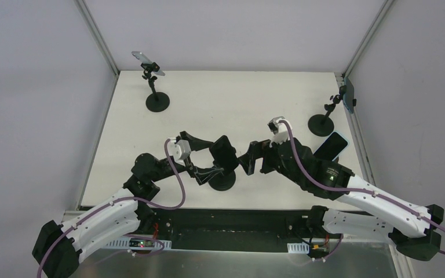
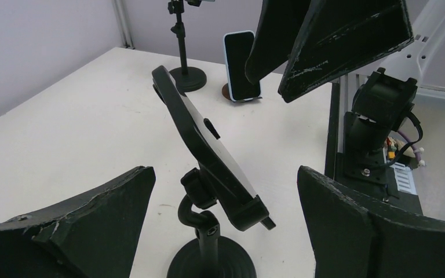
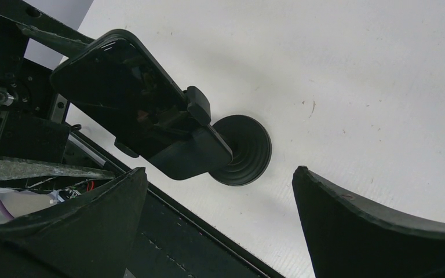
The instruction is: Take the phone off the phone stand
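Note:
A black phone (image 1: 224,152) (image 3: 133,98) leans tilted in a black stand with a round base (image 1: 222,183) (image 3: 249,156) at the table's front middle. My open left gripper (image 1: 206,157) is around the phone's left side, its fingers on either side of the phone and holder in its wrist view; contact cannot be told. My open right gripper (image 1: 250,159) stands just right of the phone, which lies beyond its fingertips.
Other phone stands stand at back left (image 1: 157,103) and right (image 1: 320,124), with another phone (image 1: 331,145) at the right edge. The table (image 1: 232,98) is clear in the middle back.

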